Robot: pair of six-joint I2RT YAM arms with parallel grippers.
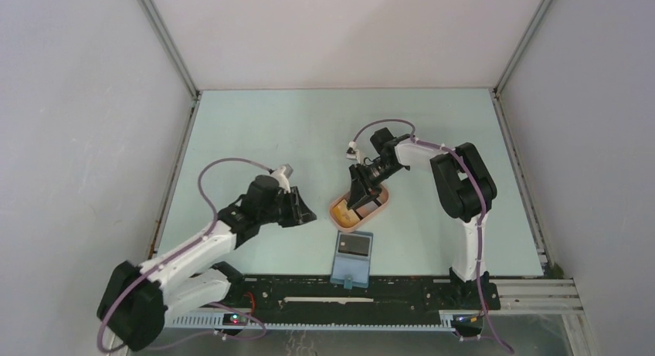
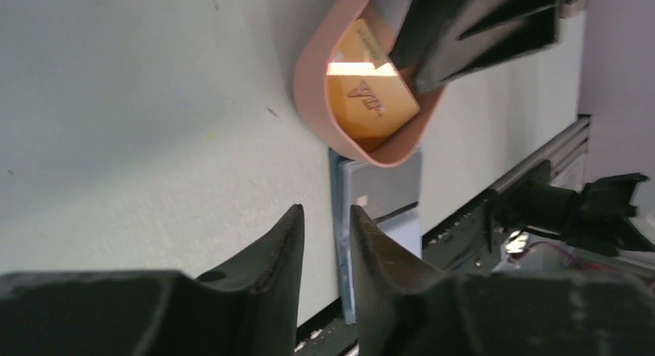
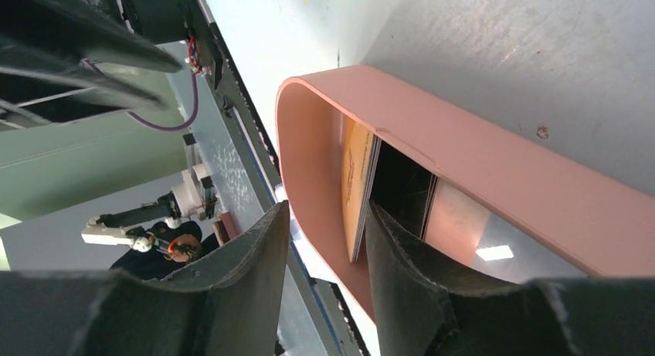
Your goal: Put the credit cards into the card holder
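The credit cards lie in a pink oval tray (image 1: 385, 203). At its near end a yellow card (image 2: 378, 101) leans, and a dark card (image 3: 402, 188) and a grey card (image 3: 517, 252) are farther along. Just in front of the tray lies the blue card holder (image 1: 351, 270), with a dark panel at its top. My right gripper is open at the tray's near end; the end wall runs between its fingers, one fingertip close to the yellow card. To the left, my left gripper (image 1: 301, 211) hangs over bare table, its fingers (image 2: 292, 248) apart and empty.
The table's front edge and a black rail (image 1: 266, 293) run close in front of the holder's near end. Bare table (image 1: 263, 124) spreads to the left and at the back. The right arm reaches over the tray from the right.
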